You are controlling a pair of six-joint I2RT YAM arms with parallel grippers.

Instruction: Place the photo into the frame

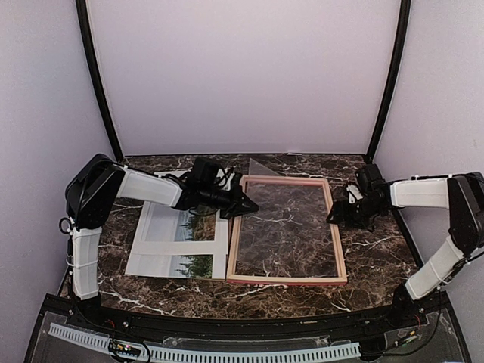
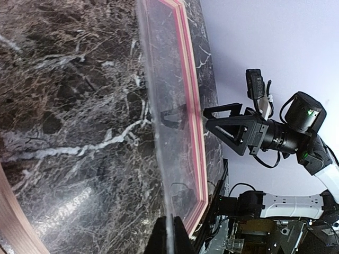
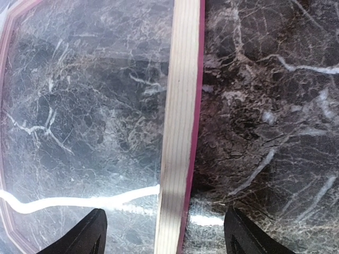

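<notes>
A light wooden frame (image 1: 341,246) with a pinkish-red outer edge lies flat on the marble table. To its left lies the landscape photo (image 1: 195,265) with white borders, partly covered by my left arm. My left gripper is over the frame's left side, shut on the edge of a clear sheet (image 2: 159,132). In the top view a corner of that sheet (image 1: 262,169) rises past the frame's back left. My right gripper is open, its fingers (image 3: 90,233) on either side of the frame's right bar (image 3: 181,100).
Marble table (image 1: 378,265) is bare to the right of the frame and along the front. A white band (image 1: 178,247) crosses the photo area. Dark posts and white walls bound the workspace.
</notes>
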